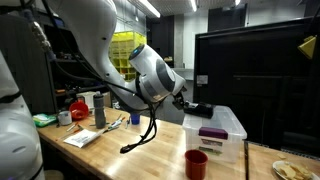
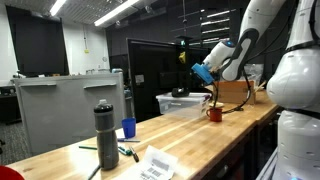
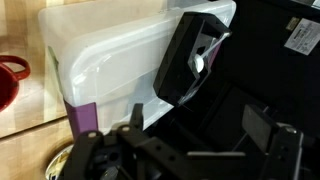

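Observation:
My gripper (image 1: 181, 101) hangs in the air on the near left side of a translucent white lidded container (image 1: 228, 126). In the wrist view its two dark fingers (image 3: 128, 133) stand wide apart, and nothing shows held between them. On the container's lid lies a black box-like object (image 3: 193, 60) with a shiny pale strip across it. It is apart from the fingers. A red mug (image 1: 196, 163) stands on the wooden table in front of the container; part of it shows at the wrist view's left edge.
Purple latches (image 1: 213, 133) mark the container's end. At the table's right is a plate of food (image 1: 293, 168). A dark bottle (image 2: 105, 135), a blue cup (image 2: 129, 128) and papers (image 2: 155, 163) stand or lie at the other end. The table's middle is clear.

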